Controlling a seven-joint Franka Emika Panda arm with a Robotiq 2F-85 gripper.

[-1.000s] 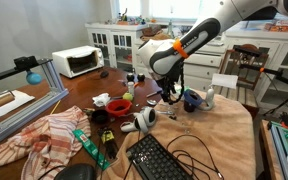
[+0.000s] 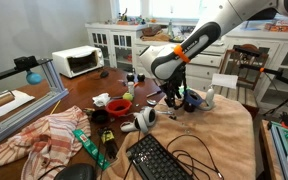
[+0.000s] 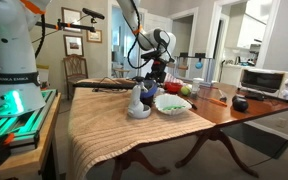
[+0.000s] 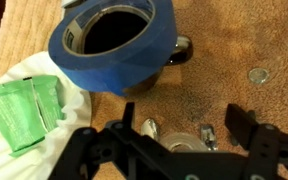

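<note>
My gripper is open, its two dark fingers wide apart at the bottom of the wrist view. Between them, low in that view, lies a shiny metallic thing [image 4: 184, 143], partly cut off by the gripper body; no grip on it shows. A roll of blue tape [image 4: 119, 62] is just beyond the left finger, apart from it. To its left, a green packet [image 4: 24, 110] lies in a white fluted paper filter [image 4: 69, 132]. In the first exterior view, the gripper [image 2: 173, 104] hangs low over the table's cluttered middle.
A black keyboard [image 2: 159, 160] with a loose cable lies near the front. Beyond the clutter are a red bowl [image 2: 118, 106] and a white toaster oven [image 2: 77, 61]. Brown cloth [image 2: 229, 125] with a blue container and a white bottle on it lies right of the gripper.
The arm has shifted only slightly, with the gripper a little lower over the same spot. The objects on the table appear unmoved.
</note>
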